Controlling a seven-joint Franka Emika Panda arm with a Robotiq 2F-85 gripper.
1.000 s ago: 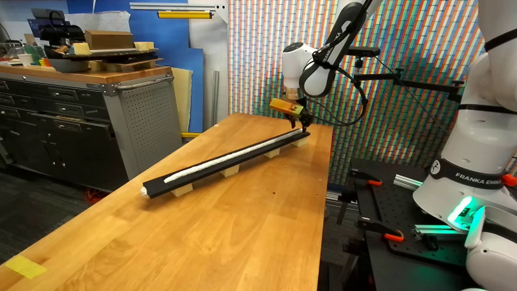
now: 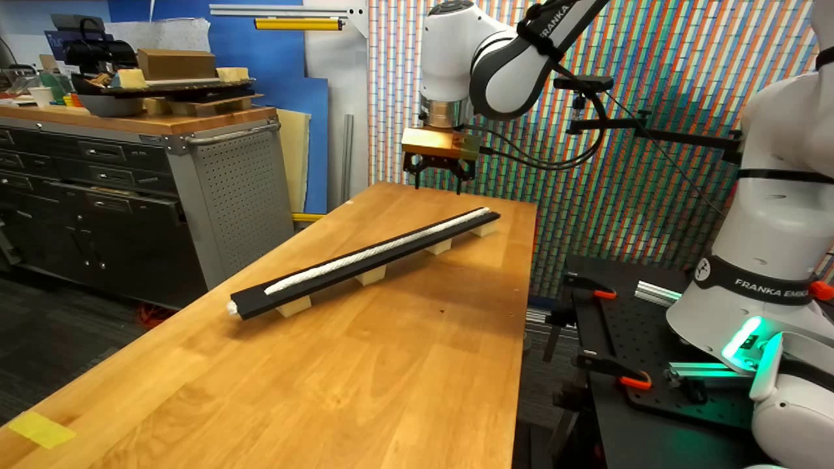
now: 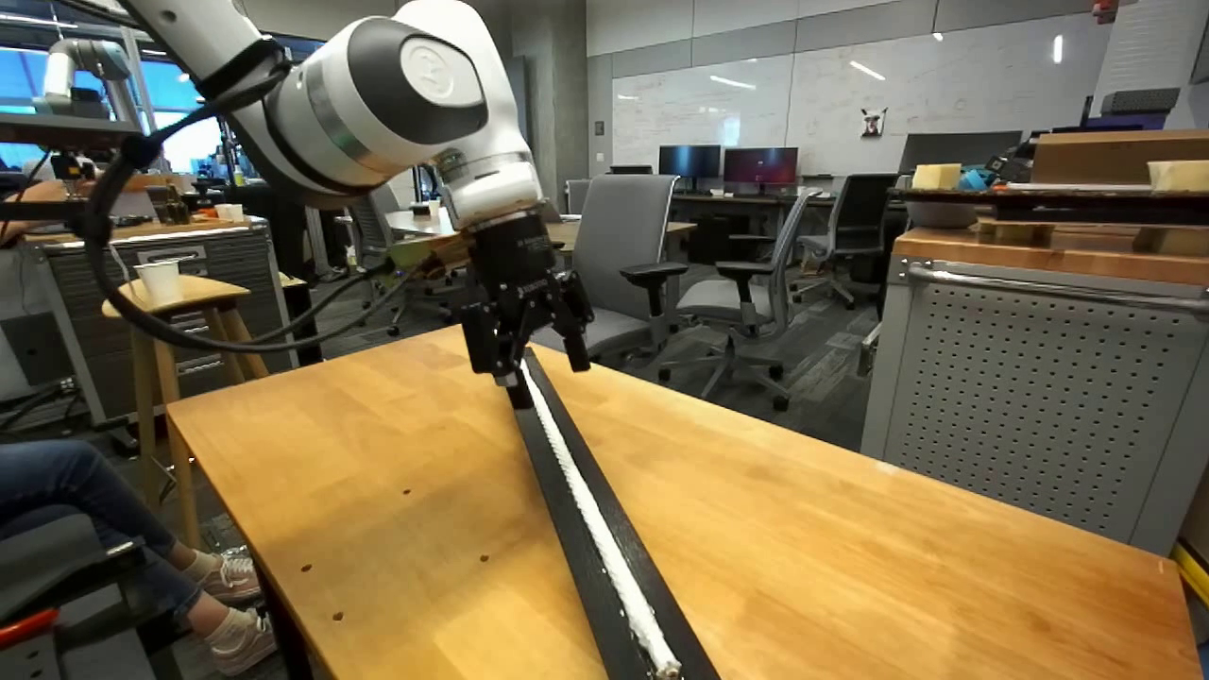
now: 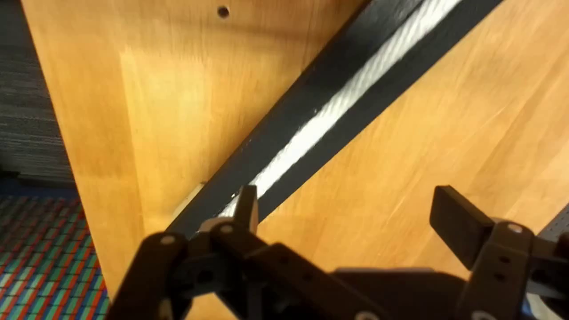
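A white rope [image 2: 383,249] lies lengthwise along a long black bar [image 2: 328,272], which rests on several pale blocks [image 2: 371,275] above the wooden table. At its near end in exterior view 1, a white rope tip [image 2: 232,308] pokes out past the bar. My gripper [image 2: 438,187] hangs open over the table near the bar's far end, clear of it. From the wrist, the rope [image 4: 341,106] runs diagonally, and its lower end is partly hidden behind the left finger [image 4: 246,208]. Between the spread fingers of the gripper only bare table shows.
The wooden table [image 2: 406,375] is clear around the bar, with yellow tape [image 2: 40,429] at its near left corner. A tool cabinet [image 2: 242,187] stands left of it. My own white arm [image 2: 770,211] is mounted at the right.
The gripper has risen away from the bar's far end, shifted left in exterior view 1 and turned. Bar and rope look unmoved.
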